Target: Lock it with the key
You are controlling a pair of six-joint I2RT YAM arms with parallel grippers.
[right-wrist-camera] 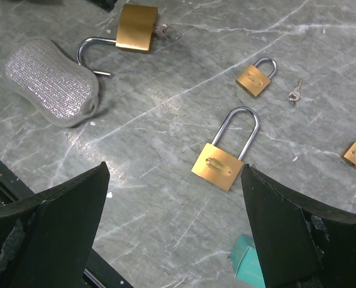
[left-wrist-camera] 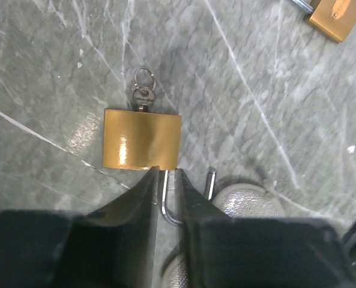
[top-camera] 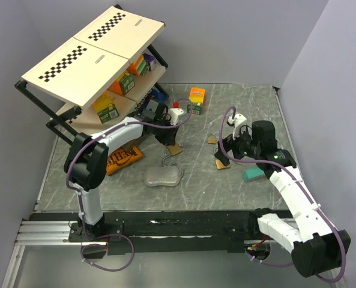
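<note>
A large brass padlock (left-wrist-camera: 141,139) lies on the grey table with a key (left-wrist-camera: 143,96) in the end of its body. Its steel shackle (left-wrist-camera: 165,198) is swung open, one leg out of the body. Over the shackle side hangs my left gripper, its fingers slightly apart; floor and shackle show through the narrow gap. From above, this padlock (top-camera: 174,149) sits just in front of the left gripper (top-camera: 168,141). My right gripper is wide open and empty above another brass padlock (right-wrist-camera: 218,167) with a long shackle.
Smaller padlocks (right-wrist-camera: 253,81) and a loose key (right-wrist-camera: 295,91) lie further off. A silvery pouch (top-camera: 163,176) rests near the front, a teal object (top-camera: 253,173) at right. A shelf (top-camera: 93,54) with boxes stands behind the left arm. The table between the arms is mostly clear.
</note>
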